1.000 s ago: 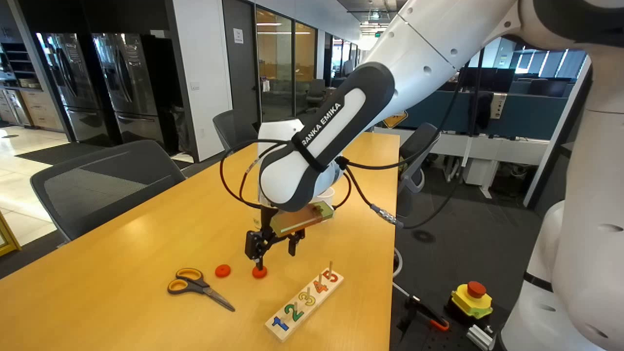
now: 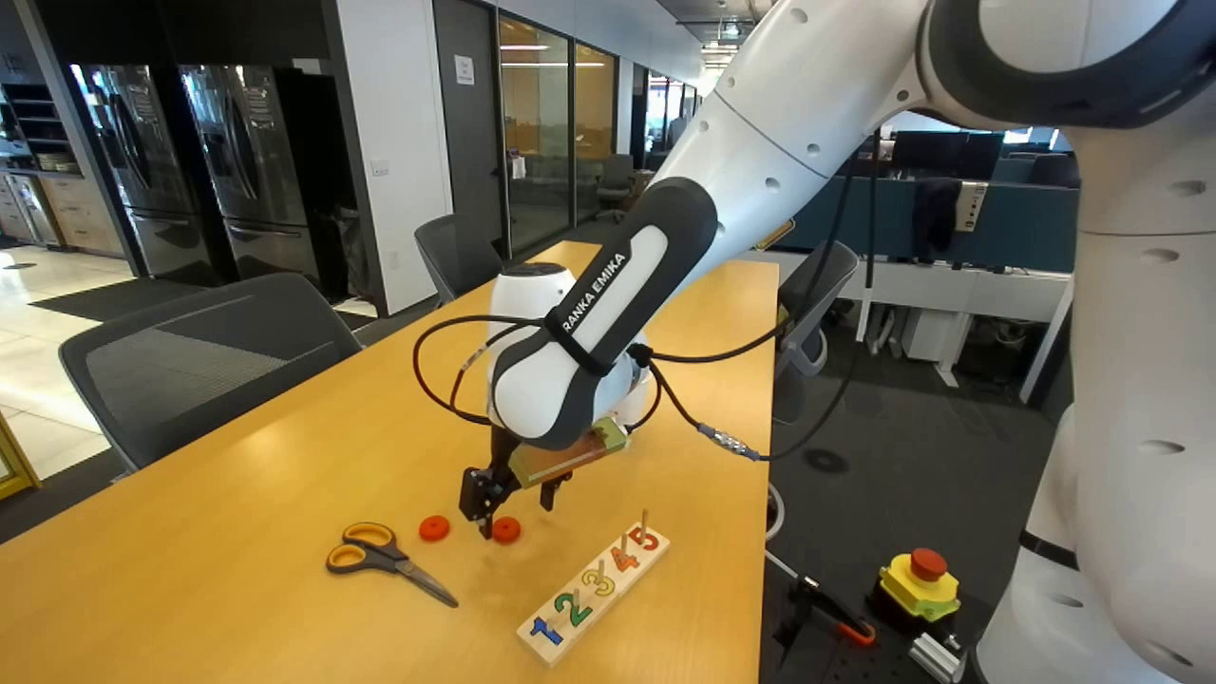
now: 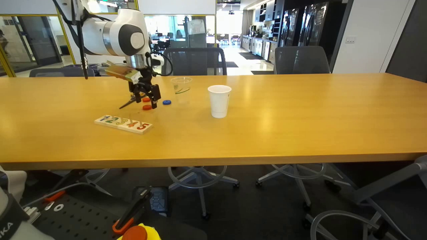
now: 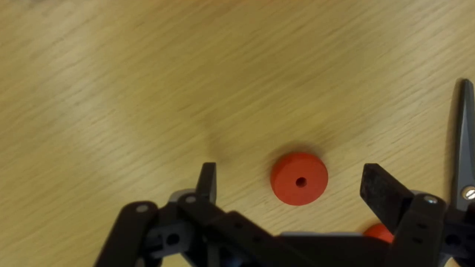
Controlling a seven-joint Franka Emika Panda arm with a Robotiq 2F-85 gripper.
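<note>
My gripper stands open above the table, pointing down, with empty space between its fingers. In the wrist view a red ring (image 4: 307, 167) with a small centre hole lies flat on the table, in line with the gap and closer to the right finger. A second red ring (image 4: 378, 232) is partly hidden behind that finger. Both show in exterior view 1: the nearer red ring (image 2: 506, 530) by the fingertips, the other red ring (image 2: 434, 528) to its left. A blue ring (image 3: 166, 102) rests beside them in exterior view 2. The wooden peg board (image 2: 596, 593), numbered 1 to 5, has bare pegs.
Scissors (image 2: 389, 560) lie left of the board, close to the red rings. In exterior view 2 a clear cup (image 3: 182, 88) and a white cup (image 3: 220, 101) stand right of the gripper. The table's right half (image 3: 320, 116) is bare.
The gripper has come down and shifted slightly left in exterior view 1, nearer the tabletop. It remains open; the rings, scissors and board have stayed put.
</note>
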